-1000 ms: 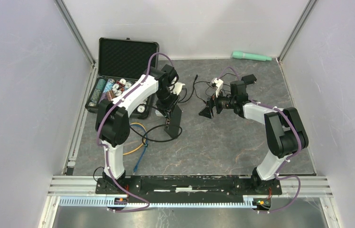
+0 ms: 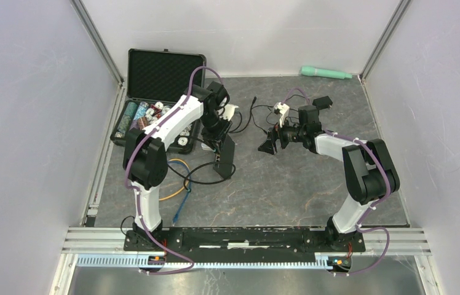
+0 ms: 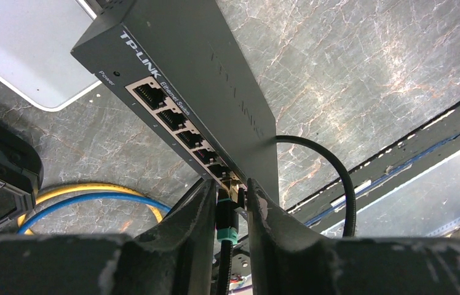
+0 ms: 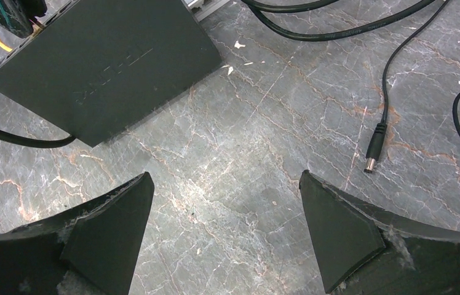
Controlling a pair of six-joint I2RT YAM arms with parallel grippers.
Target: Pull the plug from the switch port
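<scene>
A black TP-LINK switch [image 3: 190, 74] is tipped up on edge over the grey marbled floor, its row of ports facing up to my left gripper. In the left wrist view a plug with a teal band [image 3: 226, 233] is at the lower end port, its cable running down between my left fingers, which are part open around it; whether they touch it I cannot tell. The switch [image 4: 101, 67] also shows in the right wrist view. My right gripper stands open over bare floor to the right of the switch, nothing between its fingers.
Yellow and blue cables [image 2: 179, 207] lie near the switch. An open case [image 2: 166, 67] stands behind the left arm. Black cables and a barrel connector [image 4: 375, 147] lie on the right. The front-middle floor [image 2: 277, 190] is clear.
My left arm has shifted very slightly at the switch. The right arm has not visibly moved.
</scene>
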